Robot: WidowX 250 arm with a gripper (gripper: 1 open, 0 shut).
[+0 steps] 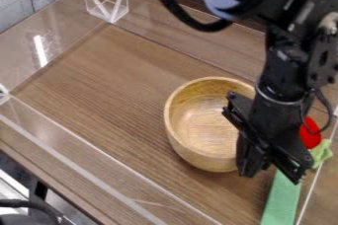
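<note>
The black gripper (248, 166) is lowered at the right over the right rim of a light wooden bowl (196, 112), its fingers hard to make out. The bowl rests on the wooden table and is partly hidden by the arm. A red object (310, 133) and a small light-green piece (321, 152) lie right of the gripper, partly covered by it. A green strip (282, 204) lies at the bottom right.
The wooden table (93, 91) is clear across its left and middle. A clear plastic holder (109, 7) stands at the back left. Dark cables are at the lower left edge.
</note>
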